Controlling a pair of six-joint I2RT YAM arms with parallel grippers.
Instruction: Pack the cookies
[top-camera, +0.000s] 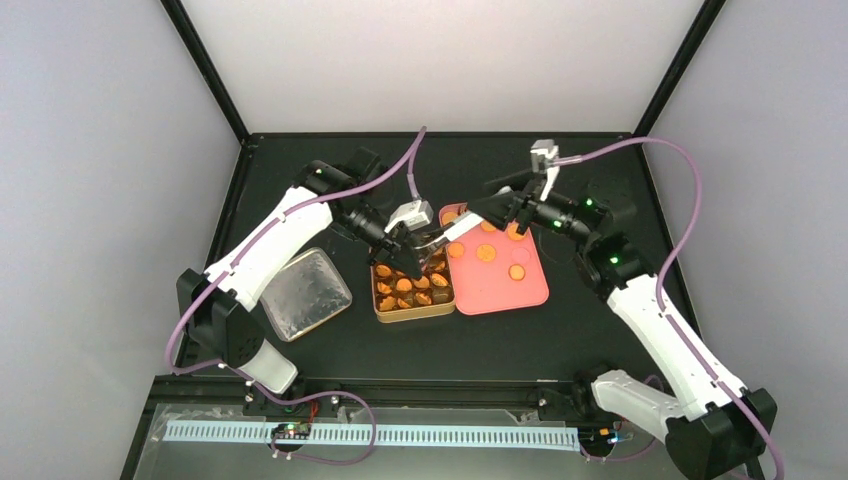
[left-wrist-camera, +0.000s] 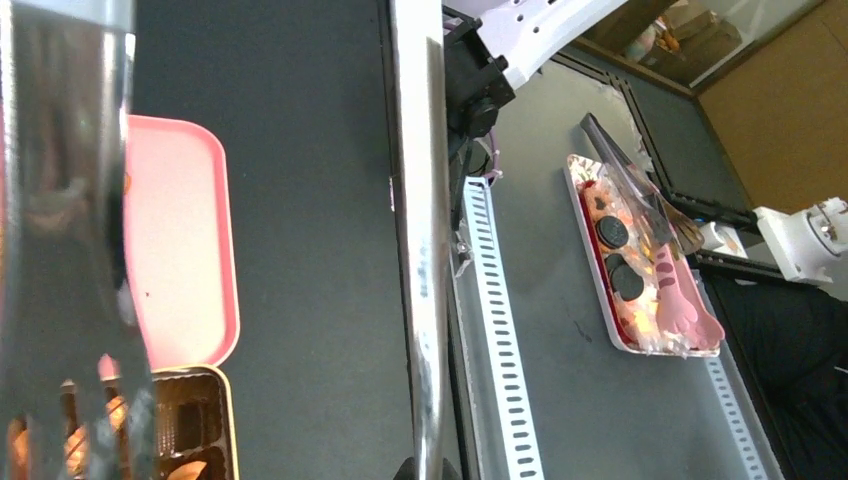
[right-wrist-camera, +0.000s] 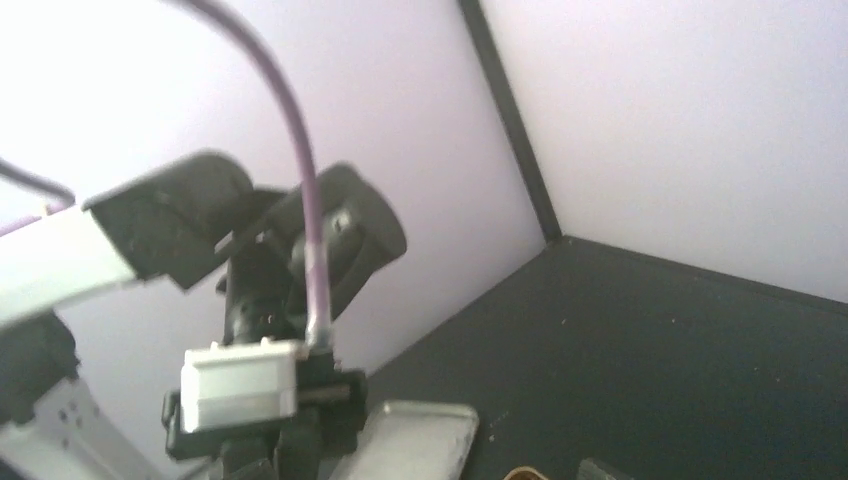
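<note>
In the top view a gold-rimmed tin (top-camera: 414, 310) holds orange cookies in dark compartments, beside a pink tray (top-camera: 510, 285) with several more cookies. My left gripper (top-camera: 430, 245) hangs over the tin's back part; a metal utensil fills the left side of the left wrist view, and whether the gripper is open or shut is hard to see. My right gripper (top-camera: 480, 210) is raised above the tray's back, by a white-handled utensil; its fingertips are mostly out of the right wrist view.
The metal lid (top-camera: 305, 295) lies left of the tin. A packed tray (left-wrist-camera: 640, 260) with utensils appears in the left wrist view. Dark table is clear at the back.
</note>
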